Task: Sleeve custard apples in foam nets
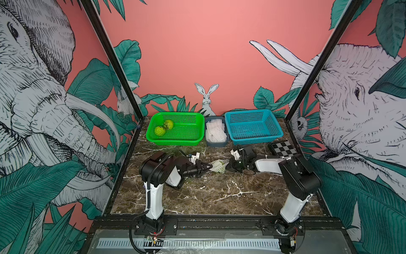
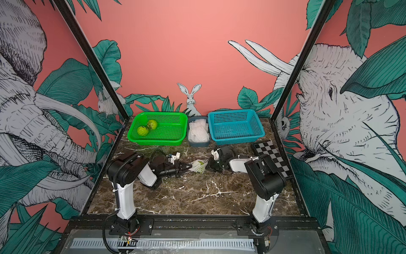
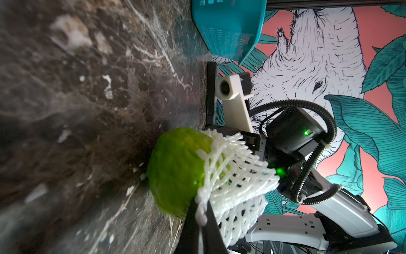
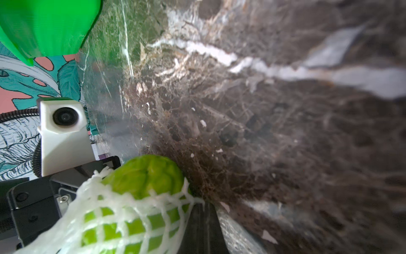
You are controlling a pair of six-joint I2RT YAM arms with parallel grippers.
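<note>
A green custard apple (image 3: 173, 169) lies on the marble table between my grippers, partly covered by a white foam net (image 3: 236, 177). In the right wrist view the net wraps its lower part, leaving the top (image 4: 148, 173) bare. My left gripper is shut at the net's edge, pinching a thin strand of it. My right gripper is shut beside the wrapped fruit, on the net's edge as far as shows.
A green basket (image 1: 192, 137) with two custard apples (image 1: 159, 130) stands back left, a grey bin of nets (image 1: 216, 131) in the middle, a blue basket (image 1: 253, 135) back right. A checkered board (image 2: 270, 154) lies at right. The front table is clear.
</note>
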